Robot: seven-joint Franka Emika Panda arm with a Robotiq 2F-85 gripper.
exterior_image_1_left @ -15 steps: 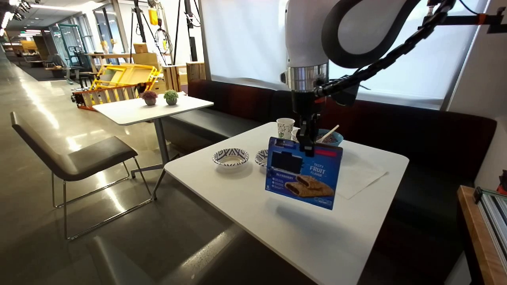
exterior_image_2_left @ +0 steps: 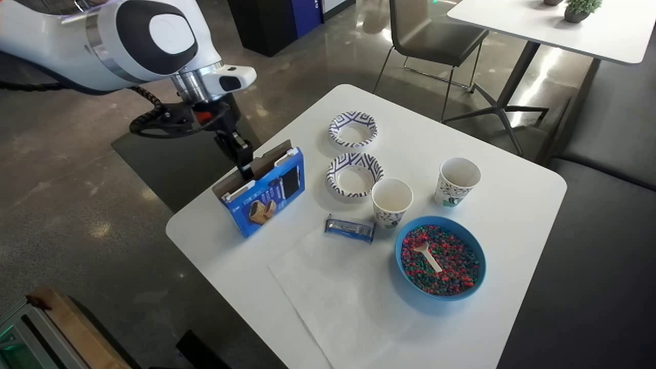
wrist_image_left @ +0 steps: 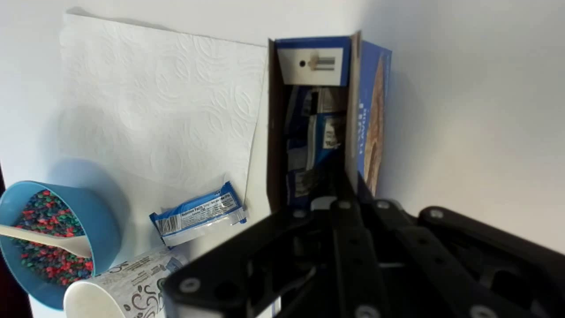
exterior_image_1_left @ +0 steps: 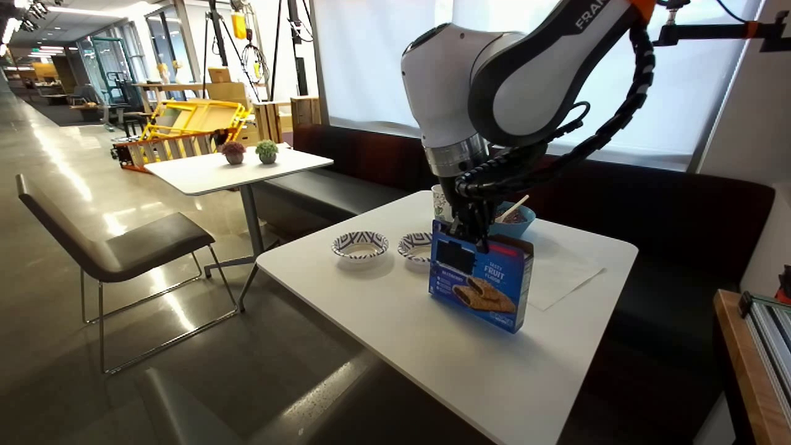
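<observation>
A blue snack-bar box (exterior_image_2_left: pixel 268 193) with its top open is upright at the near edge of the white table (exterior_image_1_left: pixel 415 348), its underside on or very close to the surface. My gripper is shut on the thin cardboard of one long side wall, one finger inside the box and the other outside. Several wrapped bars (wrist_image_left: pixel 325 132) show inside the box in the wrist view. A single wrapped bar (exterior_image_2_left: pixel 350 228) lies outside, beside a paper towel (wrist_image_left: pixel 164 100). The fingertips themselves are dark and partly hidden by the box.
Two patterned paper bowls (exterior_image_2_left: pixel 353 129) sit on the table, with two paper cups (exterior_image_2_left: pixel 391 200) near them. A blue bowl (exterior_image_2_left: pixel 403 237) of coloured bits holds a spoon (exterior_image_2_left: pixel 428 255). Bare tabletop lies in front of the box in exterior view 1.
A second ago the box hung clear above the table from my gripper. It is now lower and turned, and the arm has tilted, with the wrist shifted left in exterior view 1.
</observation>
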